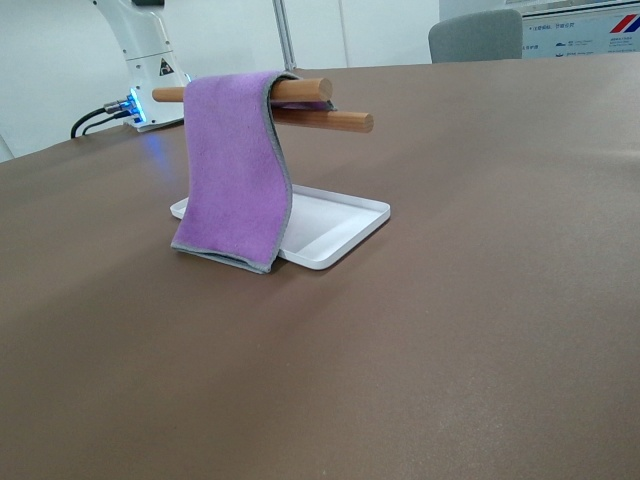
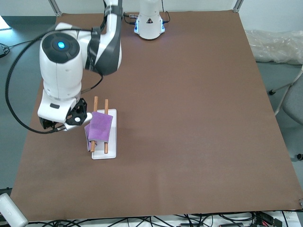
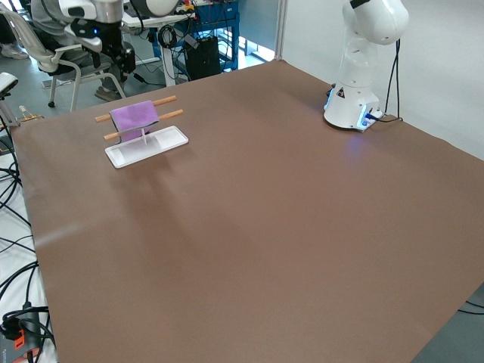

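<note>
A purple cloth (image 1: pixel 230 170) with grey edging hangs draped over two wooden rods (image 1: pixel 325 121) above a white tray (image 1: pixel 335 225); in the left view the cloth (image 2: pixel 100 126) and tray (image 2: pixel 109 154) sit below and right of my arm's lower end. My gripper (image 2: pixel 64 122) is left of and above the cloth; its fingers are too unclear to tell how they stand. In the right view it is at the top edge, above and behind the rack. The top view does not show it.
My arm's base (image 2: pixel 149 26) stands at the far side of the brown table (image 2: pixel 189 118). Most of the table is bare. Cables run along the near edge, and a chair (image 2: pixel 296 99) is off the right side.
</note>
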